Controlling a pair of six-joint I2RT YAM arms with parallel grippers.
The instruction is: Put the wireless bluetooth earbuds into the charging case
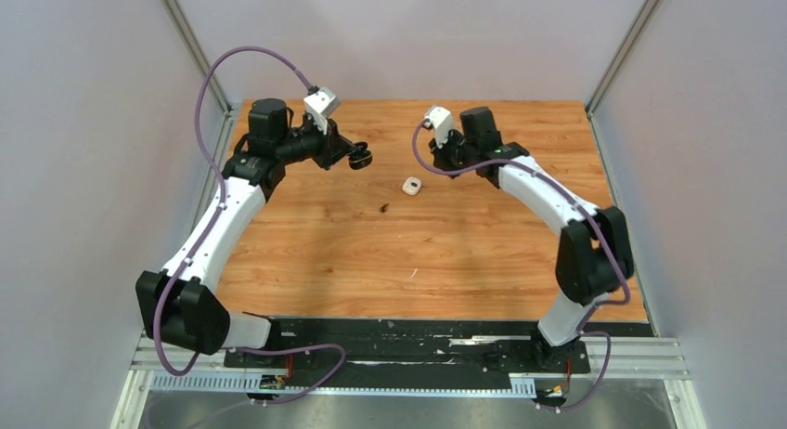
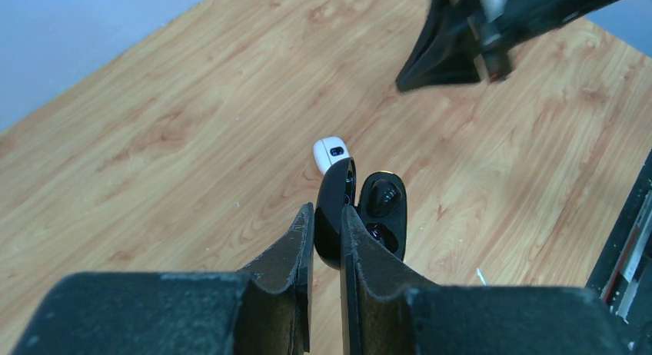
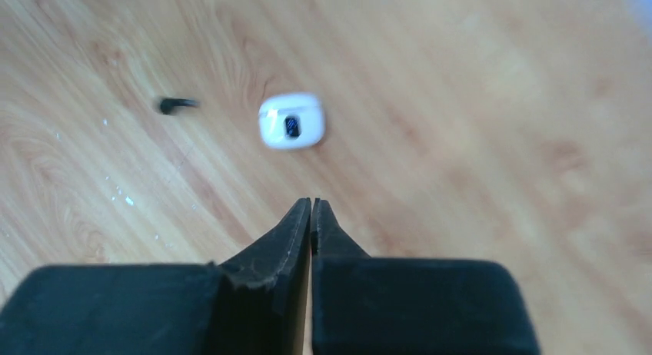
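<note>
A black open charging case (image 2: 384,217) is held by my left gripper, shut on it and raised over the table; in the top view it is the dark oval (image 1: 360,160). A small white case lies on the wood, also seen in the left wrist view. Left of it lies a small dark piece (image 3: 169,105), blurred, likely an earbud. My right gripper is shut, with nothing visible between its fingertips, above the table and right of the white case.
The wooden table (image 1: 436,262) is mostly clear, with a small white sliver near its front middle. Walls bound it on the sides and back; a black strip with cables runs along the front.
</note>
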